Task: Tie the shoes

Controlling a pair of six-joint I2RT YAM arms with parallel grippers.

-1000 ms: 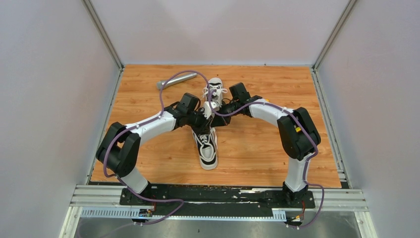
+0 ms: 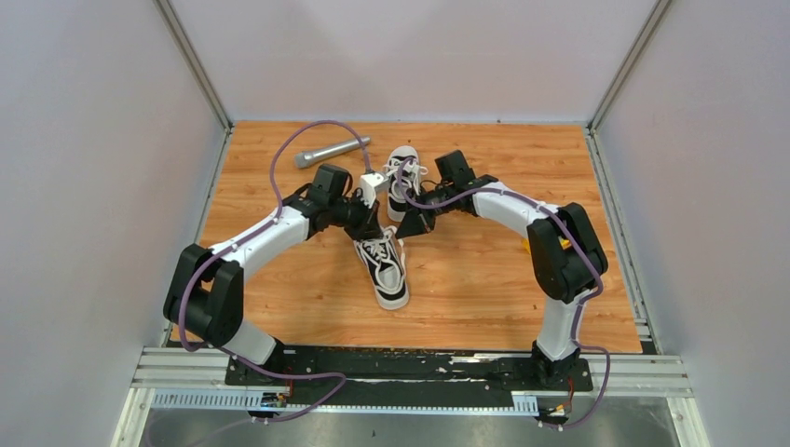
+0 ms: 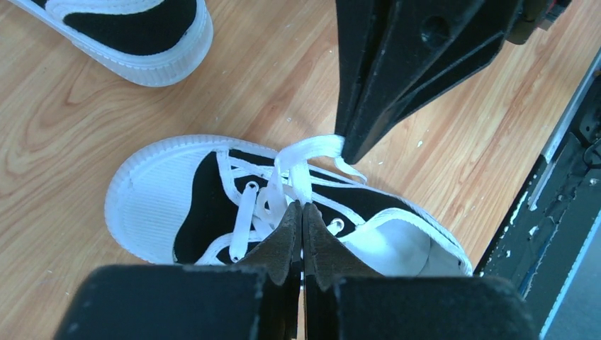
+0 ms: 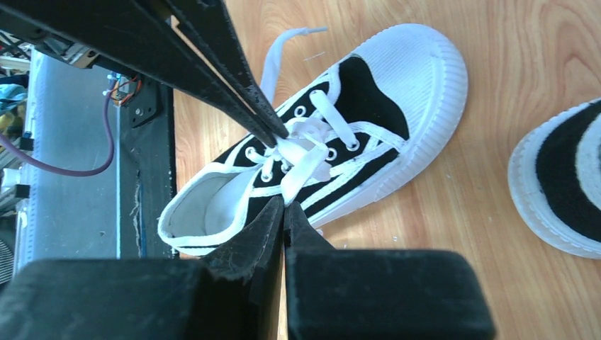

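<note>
The near black-and-white shoe (image 2: pixel 392 291) lies on the wooden table, its opening toward the front edge. My left gripper is over its lacing, shut on a white lace strand that rises from the crossed laces. My right gripper, a short way off, is also shut, with the end of a white lace band (image 4: pixel 303 172) at its fingertips. In the left wrist view this lace (image 3: pixel 312 147) arches from the lacing to the right gripper's tips. The laces' crossing is partly hidden behind the left fingers. A second shoe (image 2: pixel 404 154) stands farther back.
A grey cylindrical object (image 2: pixel 331 152) lies at the back left. Something yellow (image 2: pixel 565 244) shows behind the right arm. Purple cables (image 2: pixel 321 123) loop along both arms. Bare table (image 2: pixel 484 289) lies right of the near shoe.
My left gripper has moved left, away from the right one. The near shoe has shifted slightly back and left. The right arm has barely moved.
</note>
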